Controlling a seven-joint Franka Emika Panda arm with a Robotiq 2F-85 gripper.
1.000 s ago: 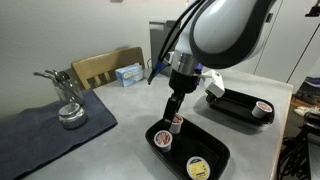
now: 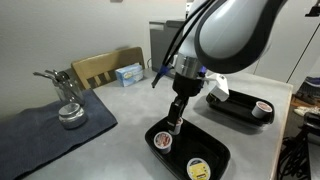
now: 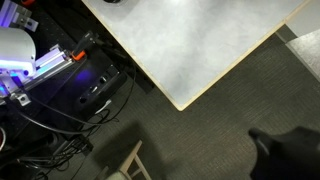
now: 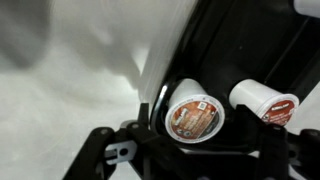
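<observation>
My gripper [image 2: 176, 116] points down over the far-left end of the nearer black tray [image 2: 215, 143]. It is open, its fingers on either side of a white pod with an orange-brown label [image 4: 195, 119] in the wrist view. Close to that pod is a second white pod with a reddish label [image 4: 266, 101]. In exterior view 1, one pod [image 2: 163, 141] is plain by the tray's left edge, while the other pod [image 2: 177, 128] is partly covered by the gripper. A yellow-topped pod [image 2: 198, 169] lies toward the tray's near side.
Another black tray [image 2: 235, 112] with one pod [image 2: 262, 109] stands at the back right. Left are a dark cloth [image 2: 50, 140], a metal jar [image 2: 72, 115] and a utensil holder [image 2: 66, 88]. A blue box [image 2: 130, 74] sits at the back. Exterior view 2 shows bare tabletop [image 3: 190, 45] and floor, the robot's base, cables and part of a wooden chair.
My gripper has moved down and slightly toward the camera, now covering part of the farther pod. The pods and trays have stayed in place.
</observation>
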